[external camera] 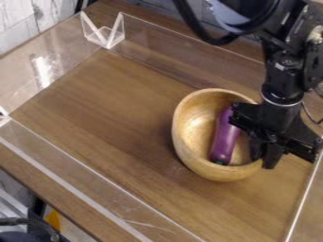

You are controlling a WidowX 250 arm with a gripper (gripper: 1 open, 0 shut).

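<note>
A tan wooden bowl (195, 121) sits on the right part of the wooden table, holding a long purple object (225, 136), likely an eggplant. My black gripper (263, 149) is at the bowl's right side, its fingers down at the rim and shut on it, as far as shows; the fingertips are partly hidden against the bowl.
The wooden table (101, 113) is bare on the left and front. Clear plastic walls edge it, with a clear plastic bracket (104, 30) at the back left. Cables hang across the top right.
</note>
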